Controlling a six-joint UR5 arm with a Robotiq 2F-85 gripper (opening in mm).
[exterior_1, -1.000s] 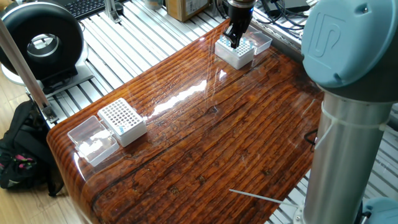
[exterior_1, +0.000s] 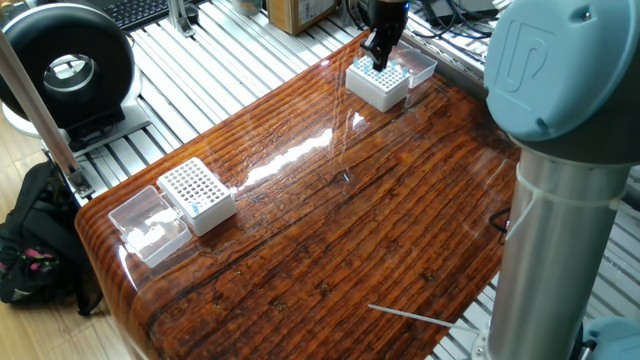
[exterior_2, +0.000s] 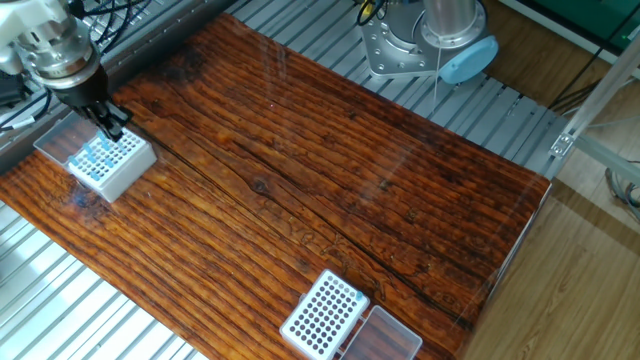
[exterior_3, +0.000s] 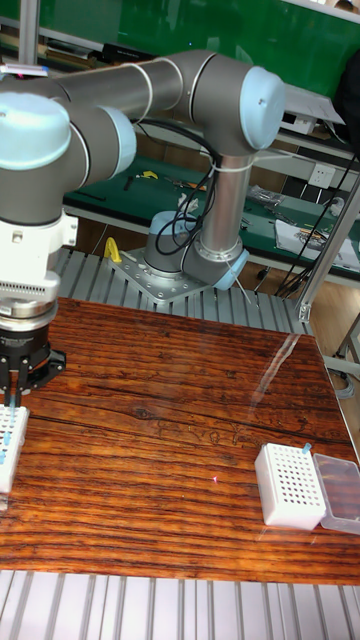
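A white tube rack (exterior_1: 377, 92) with several light-blue tubes stands at the far end of the board in exterior view 1. My gripper (exterior_1: 378, 67) is right over this rack, fingers pointing down among the tube tops. In exterior view 2 the black gripper (exterior_2: 116, 128) covers part of the rack's back edge. Exterior view 3 cuts off the rack (exterior_3: 6, 453) at the left edge. How far apart the fingertips are, and whether a tube is between them, cannot be made out. A second white rack (exterior_1: 205, 203) has mostly empty holes, with one blue tube (exterior_2: 359, 296) near a corner.
Clear open lids (exterior_1: 150, 225) lie beside both racks, one of them (exterior_1: 415, 66) at the far rack. Between the racks the brown wooden board (exterior_2: 270, 190) is bare. The arm's base (exterior_3: 160, 279) stands behind the board on metal slats.
Compared with one second ago, my gripper sits slightly higher in exterior view 1, still over the far rack. Both racks stay in place.
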